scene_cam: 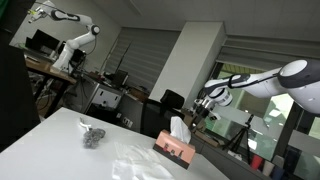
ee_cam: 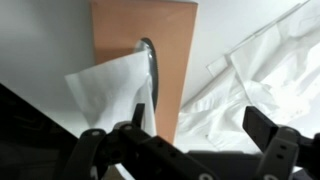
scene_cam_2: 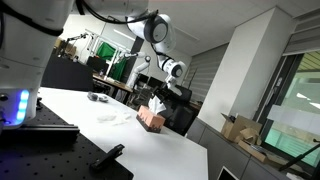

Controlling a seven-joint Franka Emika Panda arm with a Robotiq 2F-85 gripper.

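A brown tissue box (scene_cam: pixel 175 151) stands on the white table, with a white tissue (scene_cam: pixel 180 129) sticking up from its top. In the wrist view, the box top (ee_cam: pixel 168 22) and its dark slot lie beneath my gripper, and the upright tissue (ee_cam: pixel 110 85) reaches near the left finger. The two fingers are wide apart, with no tissue visibly clamped between them. Loose white tissues (ee_cam: pixel 270 80) lie flat beside the box. From outside, the gripper (scene_cam: pixel 203 108) appears small and dark, above and behind the box.
A crumpled grey thing (scene_cam: pixel 92 139) with a white piece rests at the table's left. The white table (scene_cam_2: pixel 180 151) is clear on its near side. Cardboard boxes (scene_cam_2: pixel 240 130) stand off to the right, beyond the table. A black office chair is behind the table.
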